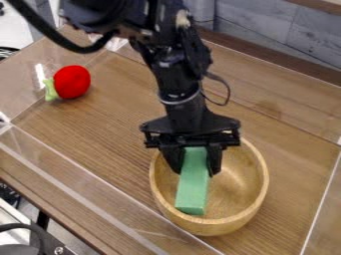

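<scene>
My gripper, dark and at the end of the arm reaching down from the top left, is low over a tan bowl. It is shut on the upper end of a green block, which stands or leans inside the bowl. The fingertips are partly hidden by the gripper body and the block.
A red ball-like object lies at the upper left, with a pale green piece beside it. The wooden table is bare to the left and right of the bowl. A dark cable crosses the lower left corner.
</scene>
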